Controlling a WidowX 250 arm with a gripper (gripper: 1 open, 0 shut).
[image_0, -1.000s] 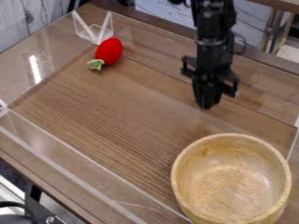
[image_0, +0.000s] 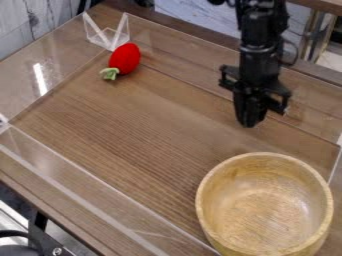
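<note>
A dark robot arm (image_0: 258, 60) reaches down from the top right to the wooden table. Its gripper (image_0: 250, 105) is low over the right part of the table, blurred and dark; whether it is open or shut, or holds anything, is unclear. A red object with a green tip (image_0: 123, 60) lies at the upper left.
A large tan bowl (image_0: 265, 205) fills the bottom right. A clear angular container (image_0: 110, 32) stands at the top left. The middle and left of the wooden table (image_0: 127, 150) are otherwise bare.
The arm and gripper have shifted slightly in place, their shape changing a little. The red object and the bowl stay where they were.
</note>
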